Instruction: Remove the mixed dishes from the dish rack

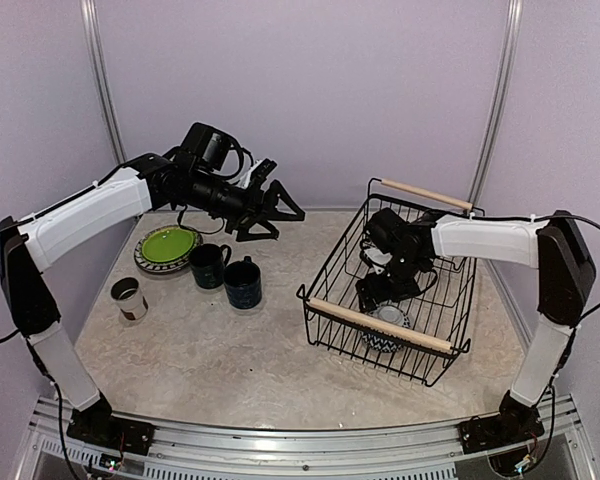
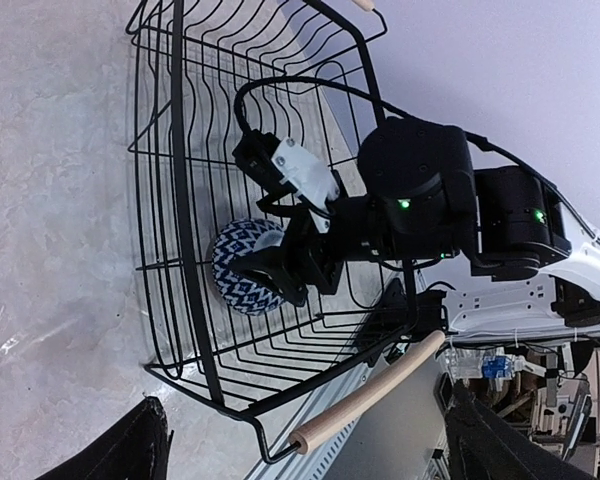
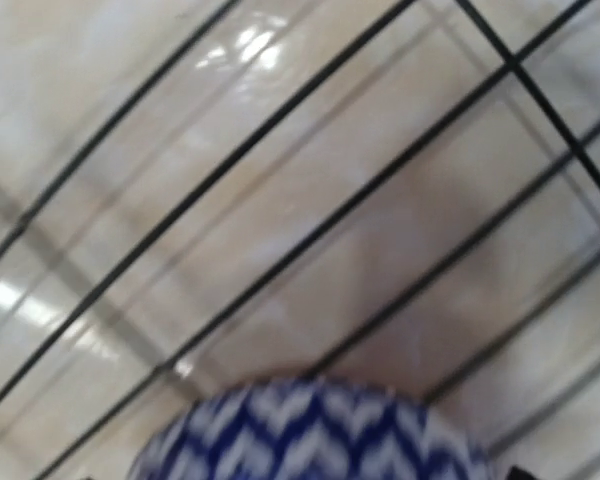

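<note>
A blue-and-white patterned bowl [image 1: 386,335] lies in the wire dish rack [image 1: 318,344]; its patterned side [image 3: 310,440] fills the bottom of the right wrist view. My right gripper [image 1: 370,292] is down inside the rack just above and beside the bowl, open, with its fingertips mostly out of the right wrist view. My left gripper [image 1: 277,215] hangs open and empty in the air, left of the rack.
At the left stand two dark mugs [image 1: 242,285] [image 1: 205,267], a small cup [image 1: 130,300] and a green plate [image 1: 166,243] on a patterned plate. The front centre of the counter [image 1: 210,370] is clear.
</note>
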